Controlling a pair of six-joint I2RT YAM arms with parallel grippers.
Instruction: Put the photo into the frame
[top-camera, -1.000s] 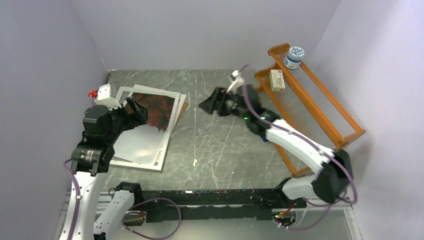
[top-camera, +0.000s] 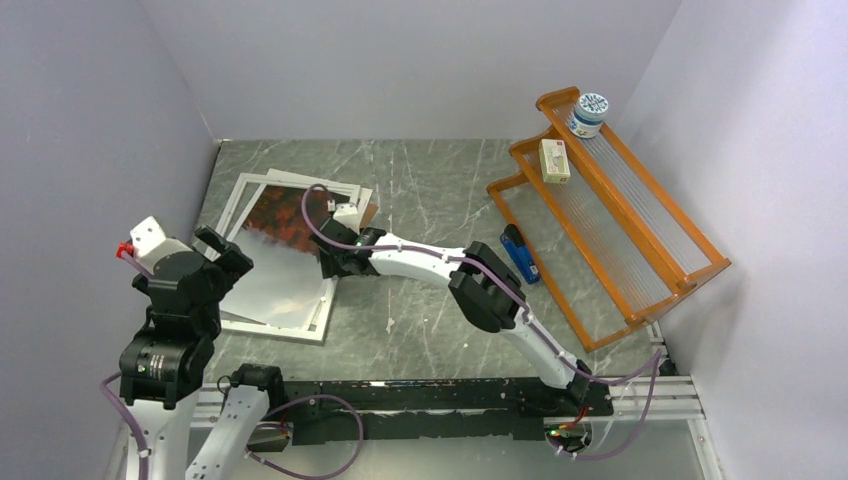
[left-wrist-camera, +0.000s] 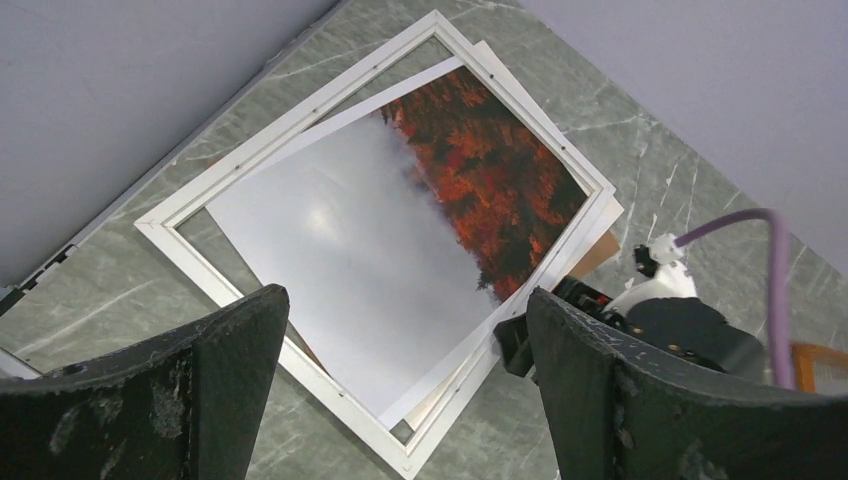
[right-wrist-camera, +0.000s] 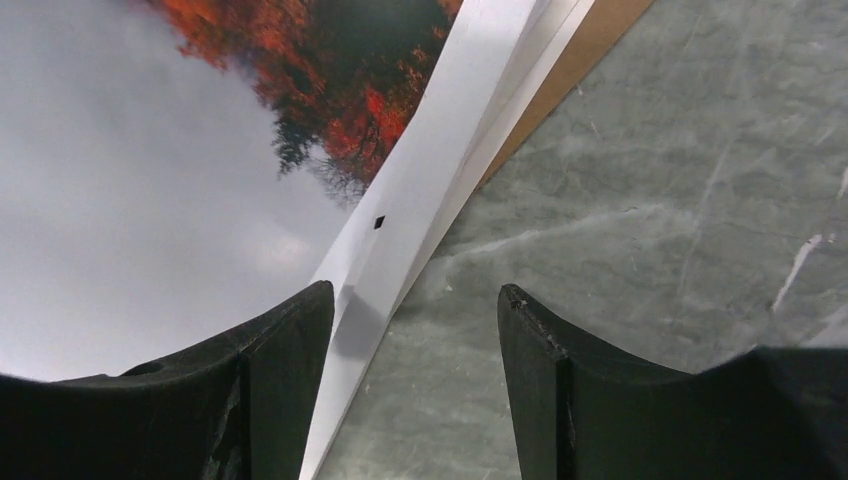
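Observation:
A white frame (left-wrist-camera: 287, 128) lies flat at the left of the table, rotated in the left wrist view. Inside its outline rests the photo (left-wrist-camera: 345, 225), red autumn trees beside pale grey, set askew so gaps show along some sides. White and brown sheets stick out beyond the frame's right side. Over the frame's left side my left gripper hovers, open and empty. At the frame's right bar (right-wrist-camera: 405, 235) is my right gripper, its fingers apart; the bar runs by its left finger (right-wrist-camera: 290, 350), and nothing is clamped.
A wooden rack (top-camera: 610, 215) stands at the right with a jar (top-camera: 588, 115) and a small box (top-camera: 554, 161) on it. A blue stapler (top-camera: 520, 254) lies beside it. The middle of the table is mostly bare, crossed by my right arm.
My right gripper has swung left from mid-table to the frame's right side. The left gripper has shifted slightly left and toward the near edge. The frame and photo look unmoved.

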